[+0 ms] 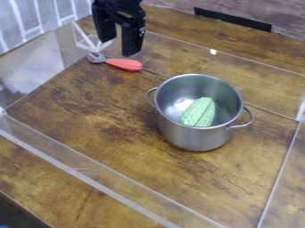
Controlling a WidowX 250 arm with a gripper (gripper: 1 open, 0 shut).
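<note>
My black gripper [119, 40] hangs at the top left, above and just behind a spoon-like utensil [113, 61] with a red handle and metal head, lying on the wooden table. The gripper stands open, and I see nothing held in it. A steel pot [188, 134] with two side handles stands right of centre, holding a pale green corn-shaped object [198, 112].
The wooden table [89, 142] is otherwise clear at the front and left. Clear panels or strips edge the work area at left, front and right. A white grated rail [30, 18] is at the back left.
</note>
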